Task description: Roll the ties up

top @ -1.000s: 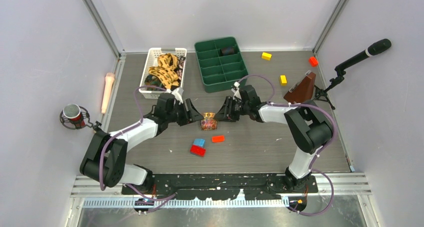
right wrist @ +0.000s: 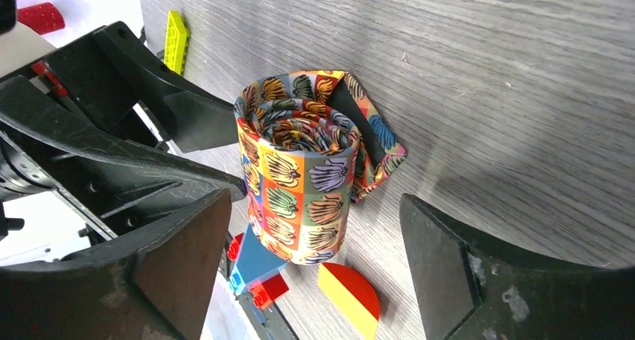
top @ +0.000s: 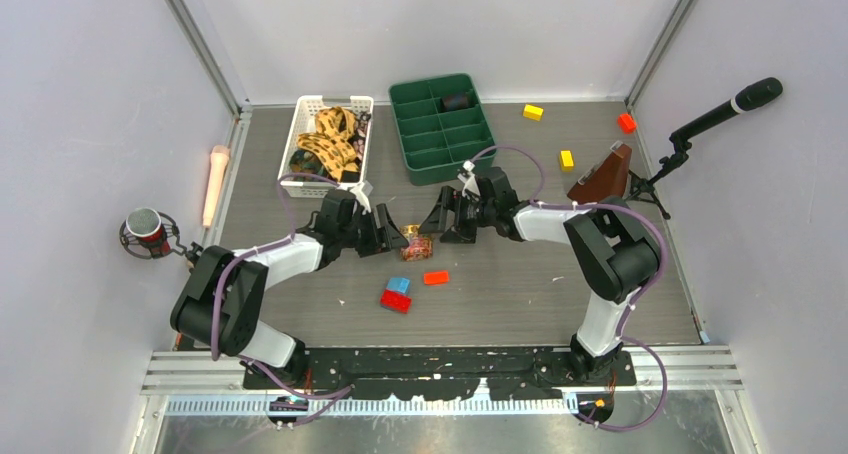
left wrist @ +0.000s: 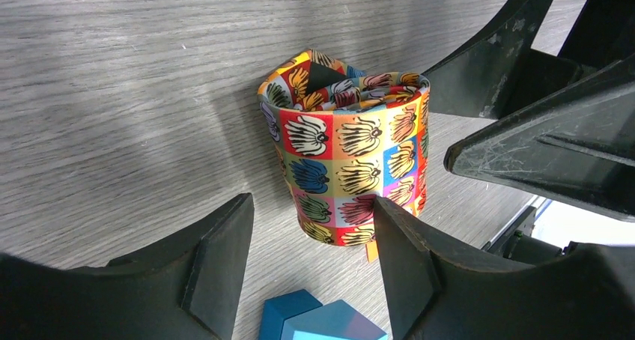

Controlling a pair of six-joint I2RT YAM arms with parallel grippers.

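A colorful patterned tie (top: pixel 416 244) stands as a roll on its edge on the table between my two grippers. In the right wrist view its coils (right wrist: pixel 299 183) show from above, with a folded end sticking out on the far side. My left gripper (top: pixel 394 236) stands open at the roll's left; one finger reaches its side in the right wrist view. Open too is my right gripper (top: pixel 436 236), close on the right, its fingers apart. Seen from the left wrist, the rolled tie (left wrist: pixel 352 168) lies beyond my left fingers; whether they touch it, I cannot tell.
Blue (top: pixel 398 285), red (top: pixel 395 302) and orange-red (top: pixel 436 277) blocks lie just in front of the roll. At the back stand a white basket (top: pixel 300 134) of cloths and a green compartment box (top: pixel 418 142), with one dark roll (top: pixel 455 102) in it.
The right gripper's fingers have spread wider, one now above the roll's right edge. My left arm has shifted slightly to the right. The roll has barely moved.
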